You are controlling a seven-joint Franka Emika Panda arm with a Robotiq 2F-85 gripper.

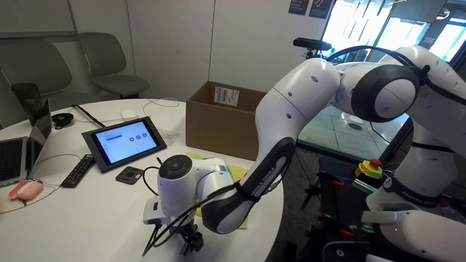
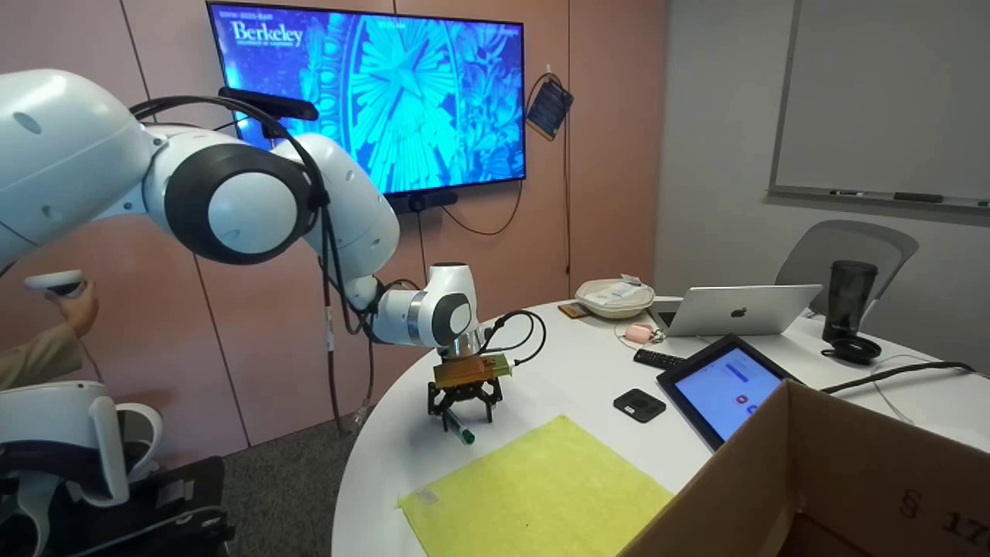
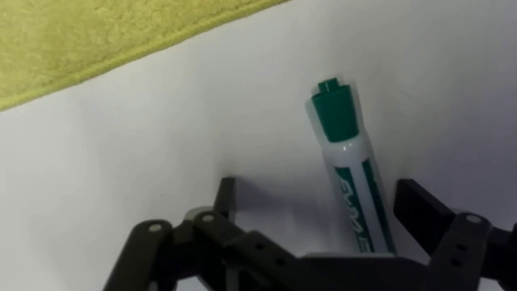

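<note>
A green-capped marker [image 3: 346, 145] with a white barrel lies on the white table in the wrist view. Its lower end is hidden behind the gripper body. My gripper stands open over it, one finger on each side, with the marker nearer the right finger [image 3: 420, 213] and a gap visible toward the left one. In the second exterior view the gripper [image 2: 468, 422] points down close to the table, and the marker [image 2: 459, 427] shows beneath it. The yellow cloth [image 2: 543, 492] lies flat beside them.
An open cardboard box [image 1: 220, 124] stands at the table's far side. A tablet [image 1: 126, 142], a black puck-like device [image 1: 129, 175], a remote [image 1: 78, 170] and a laptop [image 1: 17, 159] occupy other parts of the table. The near left tabletop is bare.
</note>
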